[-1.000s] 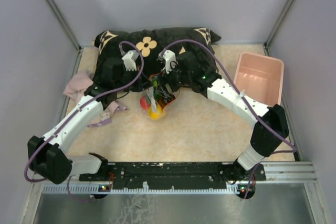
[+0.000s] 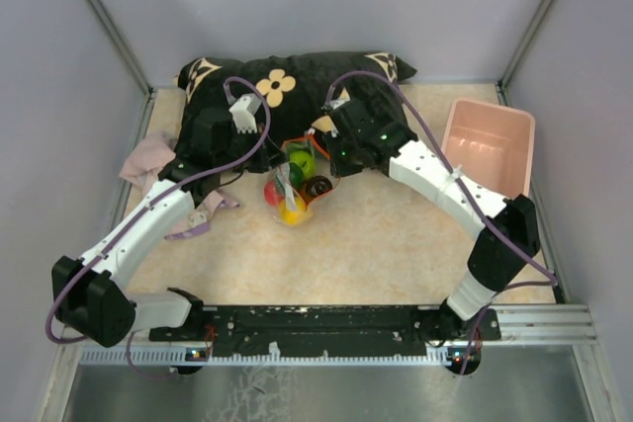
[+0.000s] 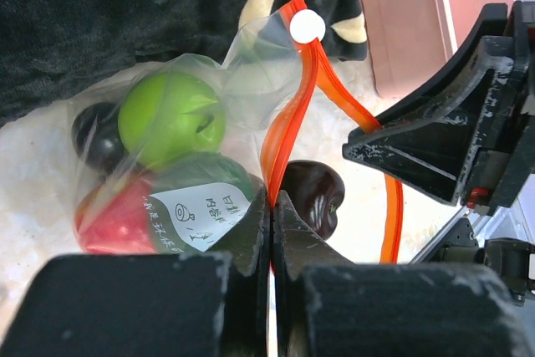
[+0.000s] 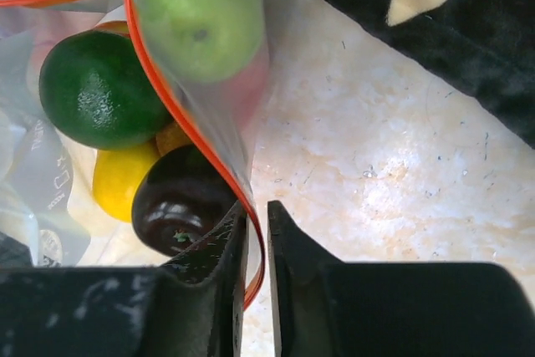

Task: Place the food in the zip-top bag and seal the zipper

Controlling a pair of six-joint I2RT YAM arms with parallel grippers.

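The clear zip bag with orange zipper lies mid-table, holding a green apple, red item, dark round food, yellow item and avocado. My left gripper is shut on the orange zipper at one side of the bag's mouth. My right gripper is at the zipper's other side, part open, the zipper edge running down between or beside its fingertips; I cannot tell if it grips it.
A black cushion with flowers fills the back. A pink bin stands at the right, a pink cloth at the left. The front of the table is clear.
My right gripper has moved from over the bag's middle out to the right, to the bag's right edge. The left arm has not visibly moved.
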